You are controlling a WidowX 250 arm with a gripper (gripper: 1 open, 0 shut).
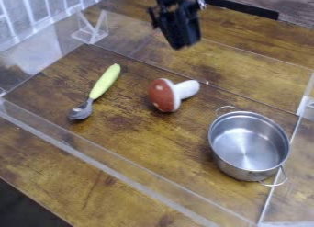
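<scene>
A red-capped toy mushroom point(164, 95) with a white stem lies on its side on the wooden table, near the middle. My gripper point(174, 33) is blurred at the top, above and behind the mushroom and apart from it; whether it is open or shut is unclear. A spoon with a pale yellow-green handle point(106, 83) lies to the left. A steel pot point(245, 148) stands at the front right.
Clear plastic walls point(91, 27) border the work area on the wooden table point(110, 166). Bare wood lies in front of the mushroom and at the back right.
</scene>
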